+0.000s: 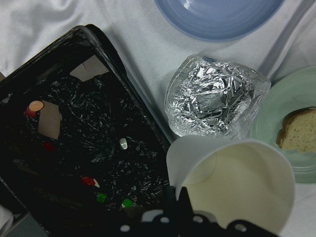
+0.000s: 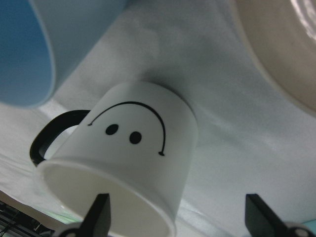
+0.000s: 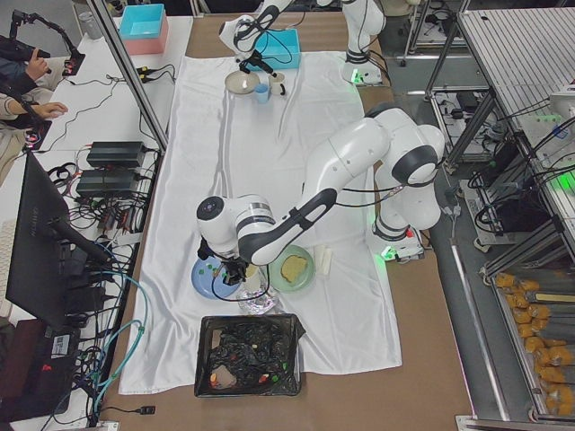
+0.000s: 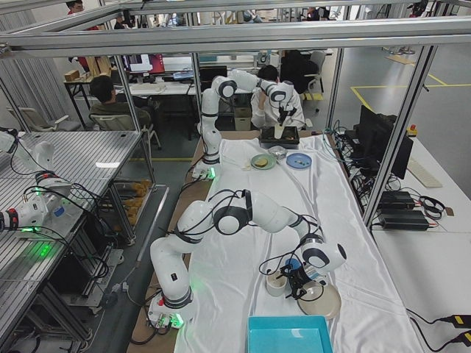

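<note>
My left gripper is shut on a white cup (image 1: 232, 187) by its rim, held above the foil bowl (image 1: 215, 96) beside a black lined bin (image 1: 84, 143) containing scraps. A blue plate (image 1: 219, 15) and a green plate (image 1: 301, 158) with bread (image 1: 301, 128) lie nearby. My right gripper is open over a white smiley mug (image 2: 148, 158) with a black handle; a blue cup (image 2: 69, 34) and a beige plate (image 2: 286, 39) are beside the mug.
A turquoise bin (image 4: 288, 334) stands beside the right gripper's items. The middle of the white cloth is clear. Monitors and cables (image 3: 45, 251) line one side of the table.
</note>
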